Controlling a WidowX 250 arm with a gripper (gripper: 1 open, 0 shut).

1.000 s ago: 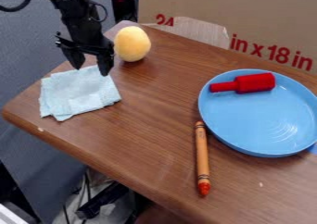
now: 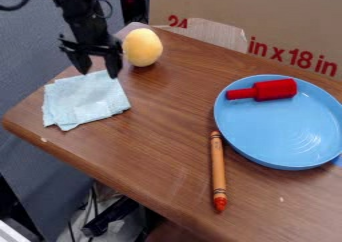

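The black gripper point(image 2: 96, 58) hangs at the upper left, above the far edge of a folded pale cloth point(image 2: 84, 103). Its fingers point down; whether they are open or shut is hard to make out. Just right of it is a yellow oval object point(image 2: 143, 47). A blue plate point(image 2: 278, 136) on the right holds a red cylinder with a thin handle point(image 2: 274, 89). An orange crayon-like stick point(image 2: 218, 170) lies to the left of the plate.
The wooden table point(image 2: 160, 156) is clear in the middle. A cardboard box point(image 2: 241, 16) stands along the back. The table's left edge runs close by the cloth, with grey floor beyond.
The gripper has shifted only slightly near the cloth's far edge over the last second. The objects on the table look unmoved.
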